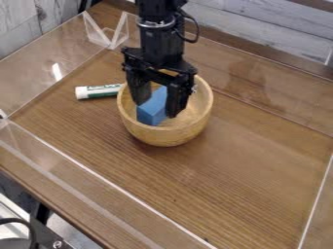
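A light wooden bowl [182, 130] sits on the table in the middle of the camera view, a blue block [152, 109] inside it. My black gripper [160, 89] hangs over the bowl with its fingers open around the top of the block. Whether the fingers touch it is unclear.
A white and green tube [97, 91] lies just left of the bowl. The wooden table [235, 195] is clear to the right and in front. A pale wall [267, 24] runs along the back, and a black cable lies at the lower left corner.
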